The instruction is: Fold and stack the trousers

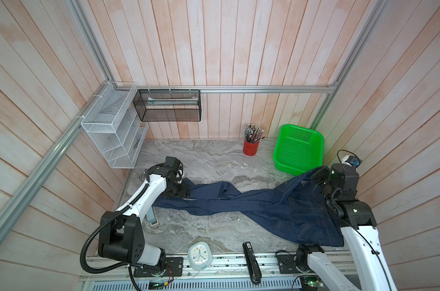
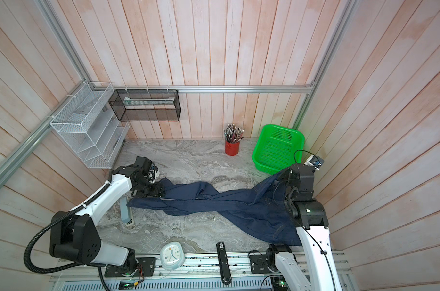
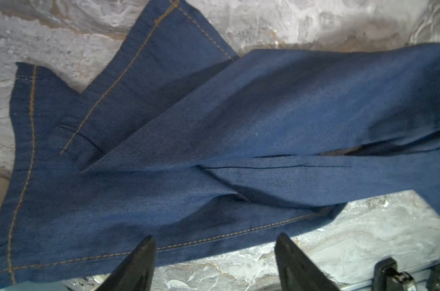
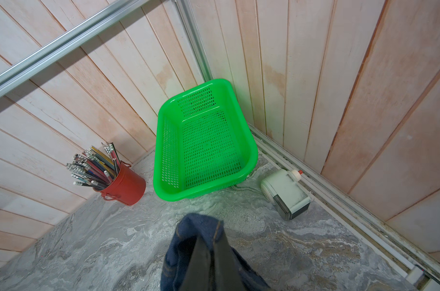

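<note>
Dark blue denim trousers [image 1: 273, 203] stretch across the worktop, bunched and twisted in the middle, their right part raised toward my right arm. My right gripper is shut on a fold of the trousers [image 4: 200, 222], held above the surface. Over the left end of the cloth is my left gripper, its fingers apart and nothing between them. Below it, the left wrist view shows overlapping denim layers [image 3: 278, 106] with orange stitching.
A green basket [image 1: 282, 167] stands at the back right beside a red cup [image 1: 250, 148] of pencils. In the right wrist view a white bottle-like object [image 4: 283, 189] sits by the wall. A pale clock [image 1: 199, 255] and a black bar-shaped object [image 1: 251, 262] lie at the front edge.
</note>
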